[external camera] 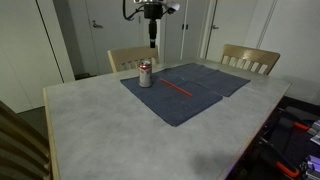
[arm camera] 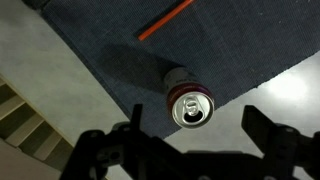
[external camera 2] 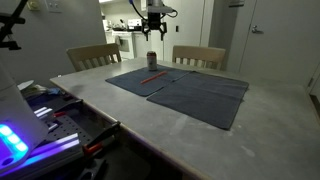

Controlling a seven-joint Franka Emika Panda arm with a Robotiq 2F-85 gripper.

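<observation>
A soda can (external camera: 145, 74) stands upright near the edge of a dark cloth (external camera: 187, 112). In the wrist view the can's silver top (arm camera: 191, 105) shows between and a little beyond my two spread fingers. My gripper (external camera 2: 155, 34) is open and hangs well above the can, with clear air between them in the second exterior view. Nothing is held. On the cloth, a short way from the can, lies a thin red stick (external camera: 176, 88).
Chairs stand around the table, one (external camera: 135, 58) behind the can and another (external camera: 250, 60) at the far right. The near part of the white table (external camera: 100, 125) is bare. Folds crease the cloth.
</observation>
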